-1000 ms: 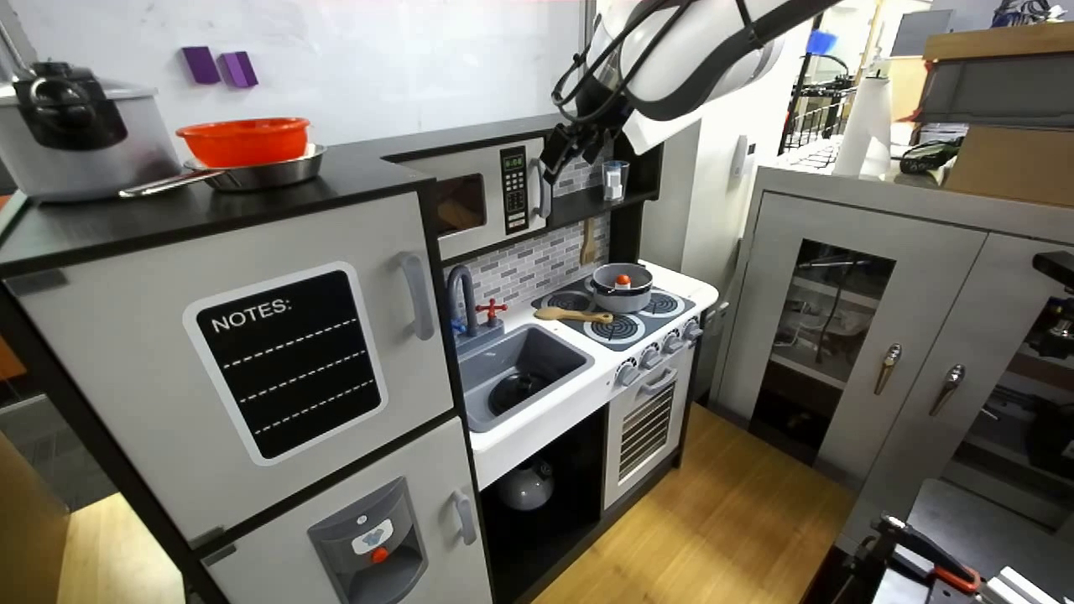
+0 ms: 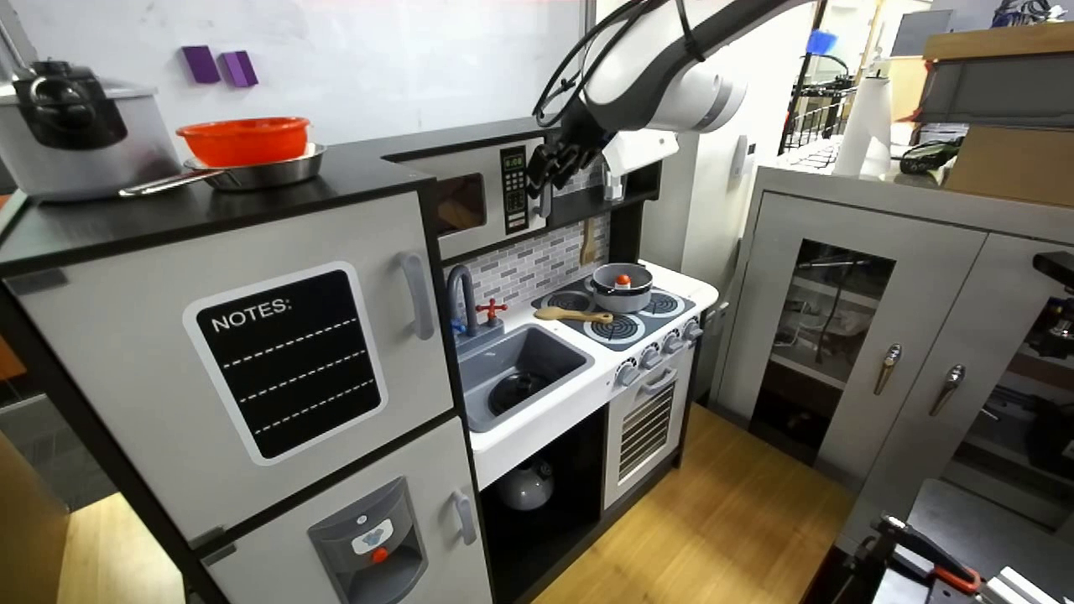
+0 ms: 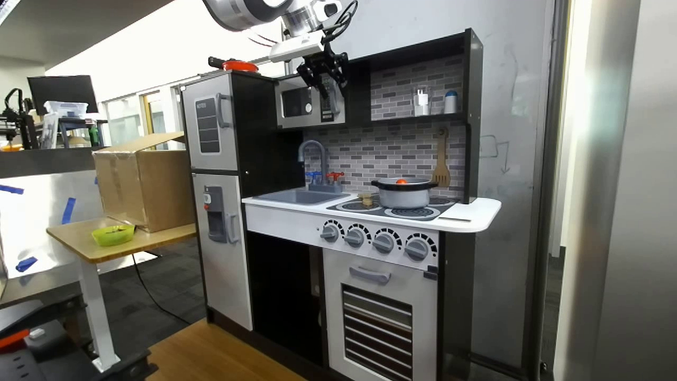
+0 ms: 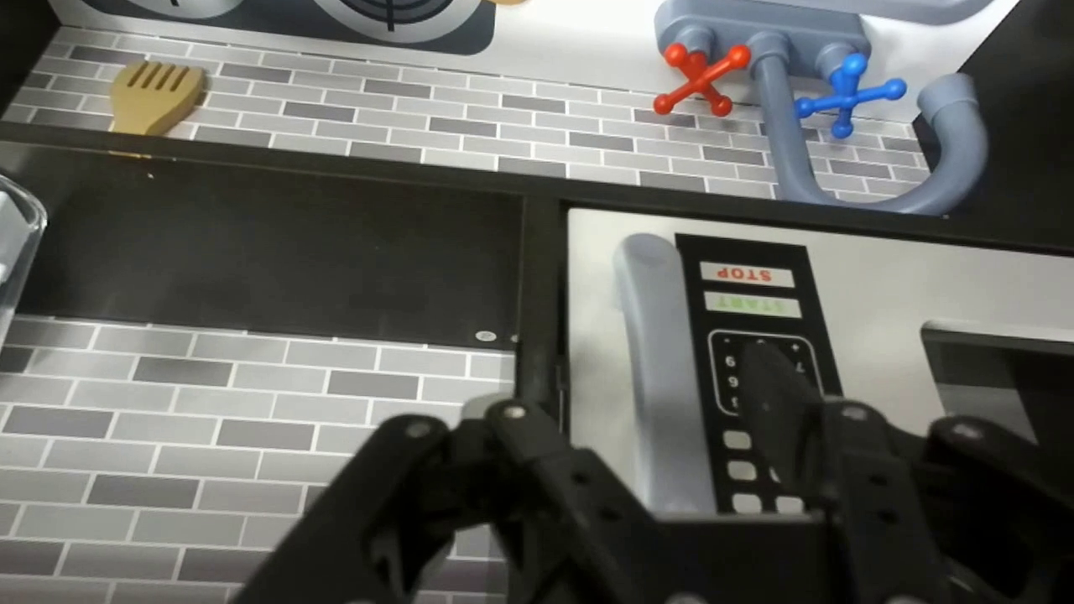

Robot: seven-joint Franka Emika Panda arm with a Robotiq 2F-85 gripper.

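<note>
The toy microwave (image 2: 470,165) is built into the kitchen's upper part, its door shut. In the wrist view its grey vertical handle (image 4: 664,382) runs beside the black keypad (image 4: 745,275). My gripper stands with its fingers apart, one on each side of the handle as seen from the wrist; whether either touches it cannot be made out. In the second exterior view, the gripper (image 3: 331,89) hangs in front of the microwave's right side and partly covers the handle. No loose object shows between the fingers.
A shelf to the microwave's right holds a clear cup (image 3: 421,101) and a blue-topped container (image 3: 450,101). Below are the faucet (image 3: 312,147), the sink (image 3: 298,198) and a grey pot (image 3: 404,196) on the stove. An orange bowl (image 2: 247,139) rests in a pan on the fridge top.
My arm and gripper have shifted left in the first exterior view, from right of the microwave handle to over it. The arm now hides part of the clear cup.
</note>
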